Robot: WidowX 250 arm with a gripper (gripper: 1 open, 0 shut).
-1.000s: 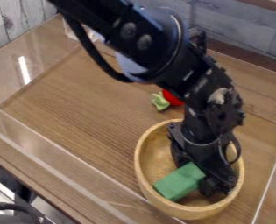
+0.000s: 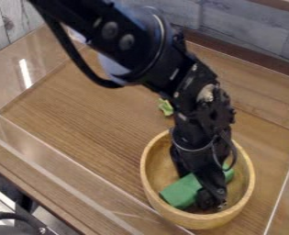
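Note:
My black gripper (image 2: 198,174) reaches down from the upper left into a tan bowl (image 2: 157,162) at the lower right of the camera view. A green block (image 2: 180,194) lies in the bowl under and around the fingertips, partly covered by them. The gripper is open according to its stance over the block, though the fingers are partly hidden.
A small red and green item (image 2: 166,107) lies behind the arm on the wooden table (image 2: 85,133). The left and middle of the table are clear. A grey wall runs along the back.
The arm has shifted slightly left, now hiding most of the red and green item at the back. The bowl and green block have barely moved.

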